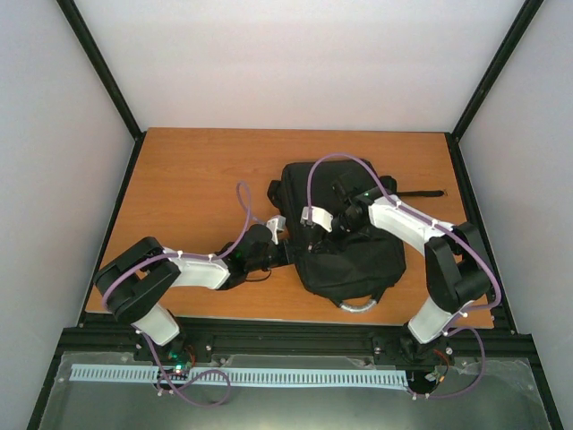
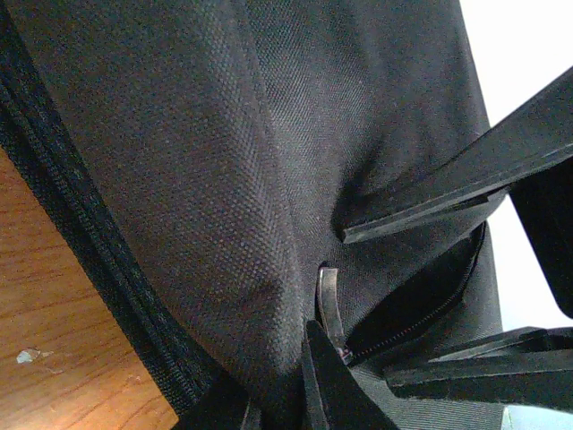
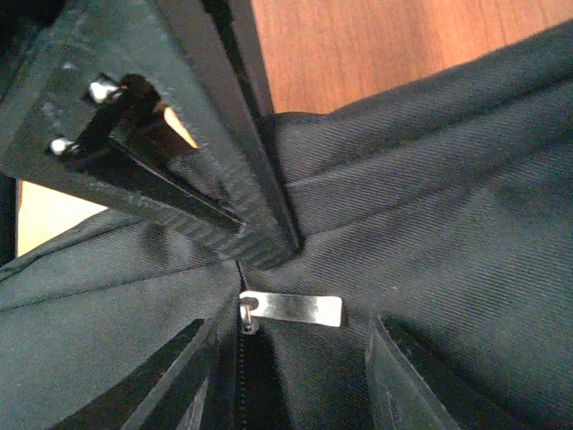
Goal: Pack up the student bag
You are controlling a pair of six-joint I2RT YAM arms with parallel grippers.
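The black bag (image 1: 354, 273) lies flat on the table, its grey handle (image 1: 360, 306) toward the front. At its left edge my left gripper (image 1: 288, 252) is shut on a fold of the bag's fabric (image 2: 215, 206). Over the bag's middle hovers my right gripper (image 1: 315, 240), its fingers (image 3: 183, 385) parted with nothing held. A silver zipper pull (image 3: 300, 308) lies flat just beyond the gap between those fingertips. The left wrist view shows the same zipper pull (image 2: 329, 305) beside a partly parted zipper seam (image 2: 421, 327).
A black strap (image 1: 421, 193) sticks out from the bag's right side. In the right wrist view, the left gripper's fingers (image 3: 215, 134) stand close to the zipper pull. Bare tabletop (image 1: 197, 188) spreads across the left and back.
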